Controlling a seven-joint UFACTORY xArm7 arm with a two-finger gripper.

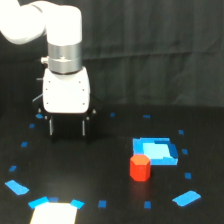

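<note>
At the upper left the white arm comes down, its gripper (70,127) hanging over the dark table with two thin dark fingers spread wide. Nothing shows between those fingers, so the gripper is open. A red block (140,168), six-sided on top, stands right of centre in the front half of the table. Directly behind it is a shallow blue tray (170,160) with a pale inside; the block hides part of the tray's near left edge. My gripper is well to the left of both and farther back.
A pale cream square (54,213) lies at the front left, cut off by the frame's bottom edge. Blue tape strips (186,198) and small blue squares mark the black table. Between gripper and red block the surface looks clear.
</note>
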